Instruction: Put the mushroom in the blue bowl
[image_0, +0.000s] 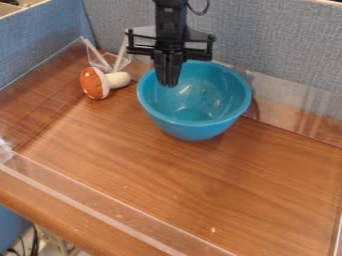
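The mushroom (102, 82), with an orange-red cap and a pale stem, lies on its side at the back left of the wooden surface. To its right stands the blue bowl (207, 125), upright, with no object visible inside it. My gripper (168, 80) points down over the bowl's left back rim, to the right of the mushroom and apart from it. Its dark fingers overlap one another in this view, so their spacing is hidden.
Behind the mushroom a white wire-like piece (110, 52) stands near the back wall. Grey padded walls (281, 45) close off the back and left. The wooden surface (201, 200) is clear in front and to the right.
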